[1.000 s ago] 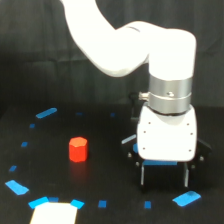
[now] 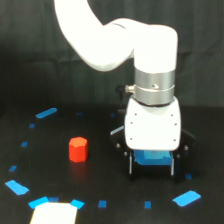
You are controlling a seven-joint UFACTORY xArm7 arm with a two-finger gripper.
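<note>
A small red block (image 2: 78,150) stands alone on the dark table, left of the middle. My gripper (image 2: 152,172) points down to the right of it, well apart from it. Its two thin dark fingers are spread wide, and only dark table shows between their lower ends. Just below the white hand (image 2: 152,125) a blue patch (image 2: 152,157) shows between the fingers. Whether it is part of the gripper or a separate thing, I cannot tell.
Strips of blue tape (image 2: 17,187) and several small blue squares mark the black table. A cream-coloured object (image 2: 54,214) is cut off at the bottom edge. Between the red block and the gripper the table is clear.
The arm has shifted left and slightly up in the picture, and more of the blue patch now shows beneath the hand. The red block has stayed put.
</note>
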